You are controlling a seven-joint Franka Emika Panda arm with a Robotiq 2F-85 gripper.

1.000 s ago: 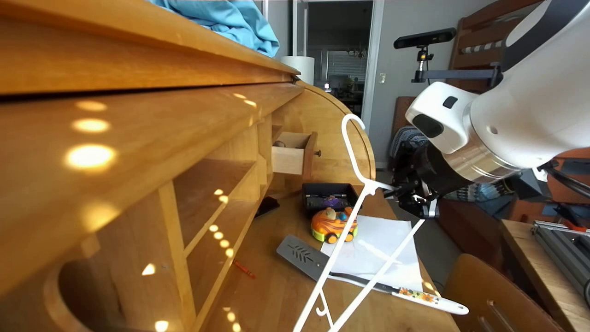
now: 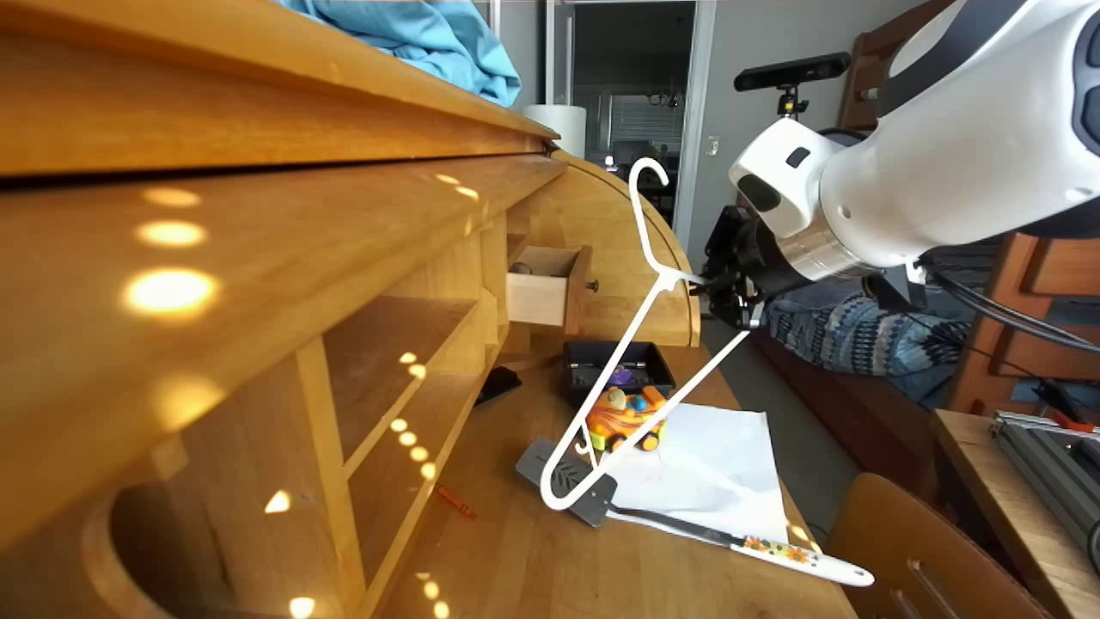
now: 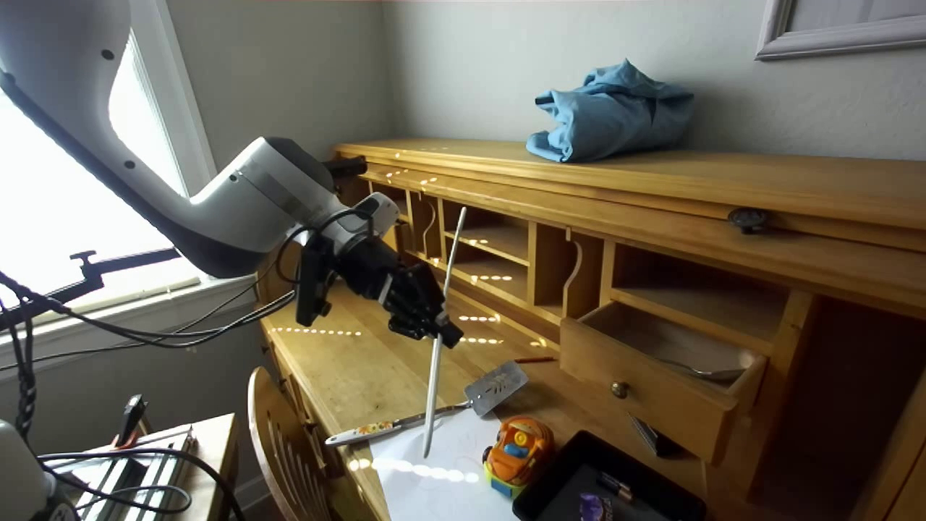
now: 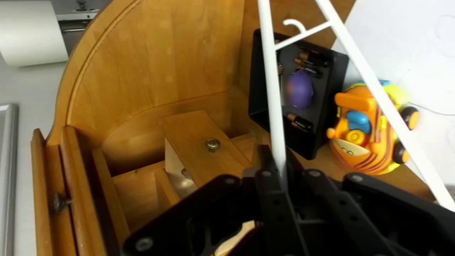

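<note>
A white hanger [image 2: 626, 349] is held up in the air by my gripper [image 2: 706, 287], which is shut on one of its arms near the neck. Its hook points upward and its far end hangs down over the desk. Seen nearly edge-on, the hanger [image 3: 436, 365] looks like a thin white rod running past the gripper [image 3: 448, 330]. In the wrist view two white bars of the hanger [image 4: 271, 81] stretch away from the dark fingers [image 4: 273, 200], with a small hook on a crosspiece between them.
Below lie a spatula [image 2: 681, 526], white paper [image 2: 711, 454], an orange toy car [image 3: 519, 451] and a black tray [image 4: 315, 140] holding batteries and a purple item. A drawer [image 3: 647, 382] juts out from the desk's cubbies. Blue cloth [image 3: 616, 113] rests on the desk top.
The hanger's lower end now shows in front of the spatula head.
</note>
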